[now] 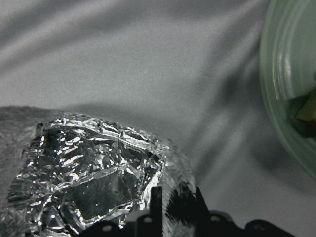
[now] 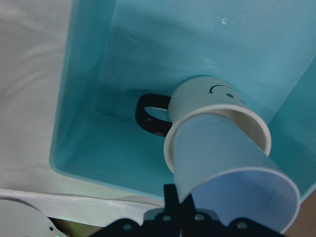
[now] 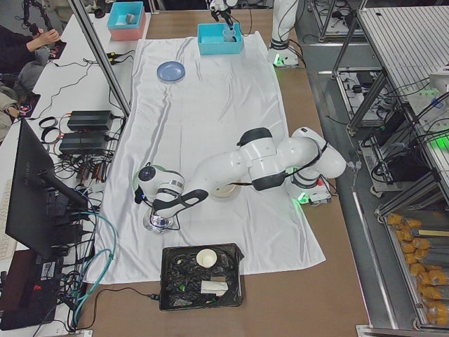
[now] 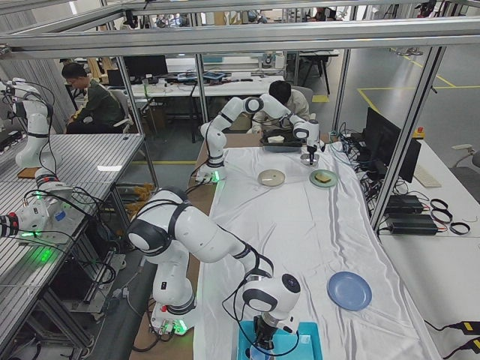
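Observation:
My left gripper is down at the rim of a foil-lined bowl [image 1: 94, 182]; whether it grips the rim is unclear. A green plate [image 1: 276, 89] holding a small item lies beside it. My right gripper is at the rim of a light blue cup [image 2: 217, 153], which sits tilted in or over a white mug [image 2: 192, 94] with black handle, inside a blue bin [image 2: 74, 148]. Whether its fingers close on the cup is hard to tell.
A blue plate [image 4: 349, 291] and a beige plate [image 4: 271, 178] lie on the white cloth. A black tray [image 3: 175, 295] with a bowl and napkin stands at one end. Much of the middle cloth is clear.

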